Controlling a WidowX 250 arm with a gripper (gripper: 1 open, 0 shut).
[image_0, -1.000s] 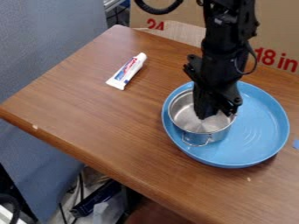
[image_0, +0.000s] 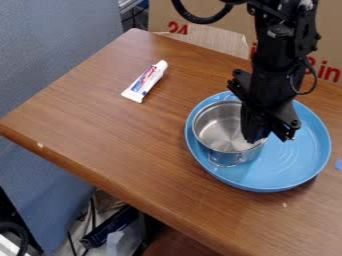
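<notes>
My black gripper (image_0: 254, 120) reaches down from the upper right, its fingertips at the right side of a steel pot (image_0: 218, 135). The pot sits on a blue plate (image_0: 291, 165) at the right of the wooden table. Whether the fingers are open or shut on the rim is hidden by the gripper's dark body.
A white tube of toothpaste (image_0: 144, 82) lies to the upper left of the plate. The table (image_0: 107, 130) is clear across its left part. A cardboard box (image_0: 201, 20) stands behind, and the table edge drops off at the lower left.
My gripper's upper body has shifted to the right and tilted, with its lower end still at the pot. The pot has barely moved.
</notes>
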